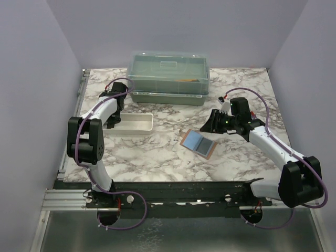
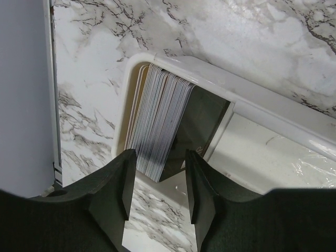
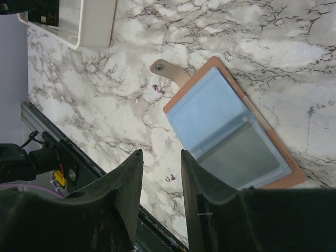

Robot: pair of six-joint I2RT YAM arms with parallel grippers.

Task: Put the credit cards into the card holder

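In the left wrist view, a row of several credit cards (image 2: 157, 115) stands on edge, leaning, at one end of a white tray (image 2: 252, 105). My left gripper is open above that end, its fingertips apart and nothing held between them. A dark flat card-like piece (image 2: 197, 118) lies beside the row. On the marble table lies the card holder (image 3: 210, 107), spread open, brown-edged with a blue pocket and a grey clear pocket, its snap strap (image 3: 169, 70) pointing out. Near it my right gripper hangs open and empty.
A large lidded green box (image 1: 168, 79) stands at the back middle. The tray's larger compartment (image 1: 137, 122) looks empty. Bare marble (image 1: 142, 160) separates the tray from the holder and extends along the front.
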